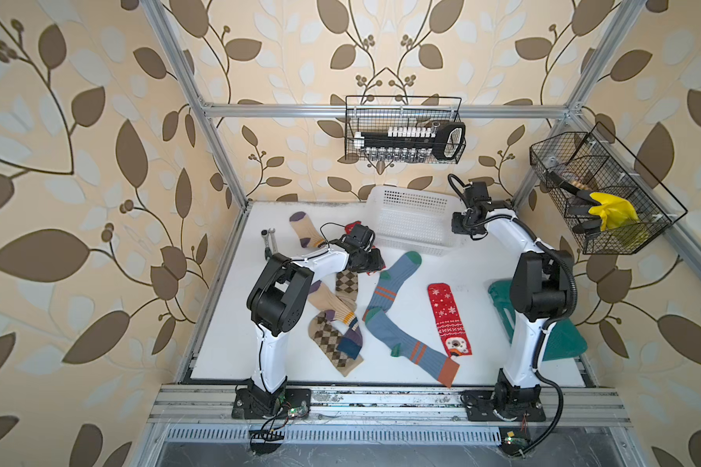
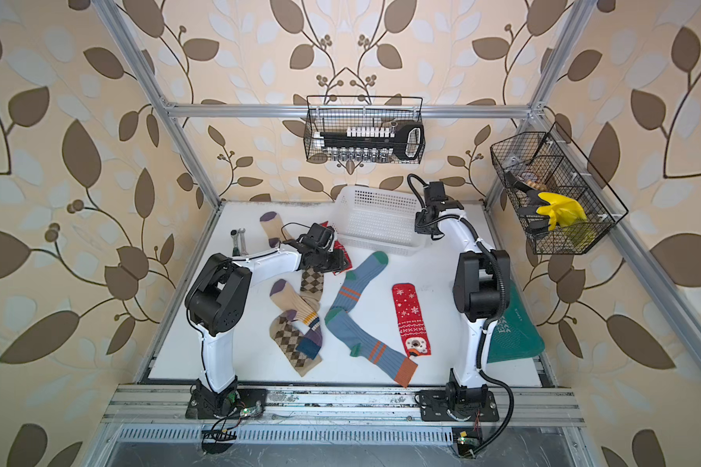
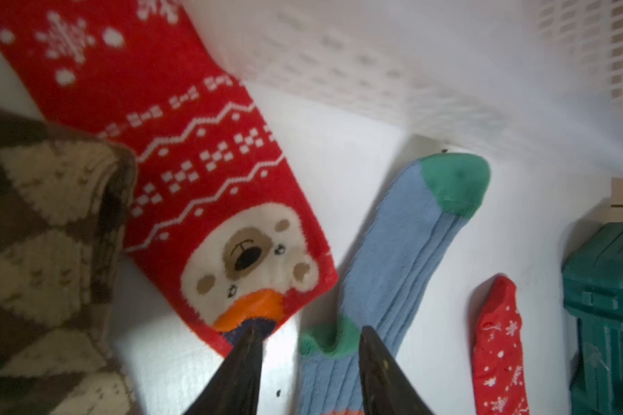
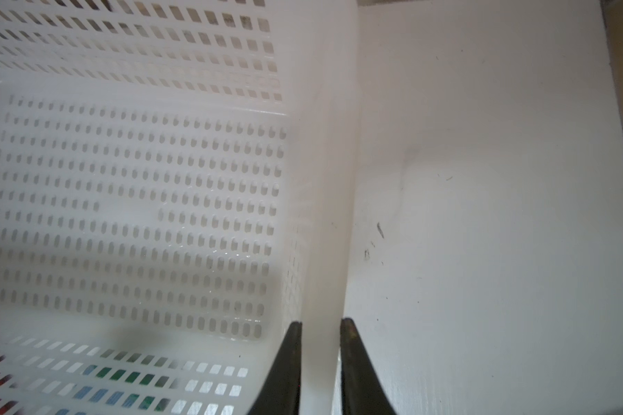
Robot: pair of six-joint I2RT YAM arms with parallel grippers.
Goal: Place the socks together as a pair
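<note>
Several socks lie on the white table. A red bear sock (image 3: 207, 173) is just below my left gripper, whose fingers stand apart with nothing seen between them. Its match, another red sock (image 1: 448, 319), lies at the front right. Two blue socks (image 1: 397, 276) lie in the middle; argyle socks (image 1: 327, 338) and beige socks (image 1: 331, 303) lie on the left. My right gripper is at the right wall of the white basket (image 4: 152, 180), its fingers part open around the rim.
A teal object (image 2: 518, 334) lies at the right edge. Wrenches (image 1: 269, 245) lie at the left. Wire baskets hang above the table. The table right of the white basket is clear.
</note>
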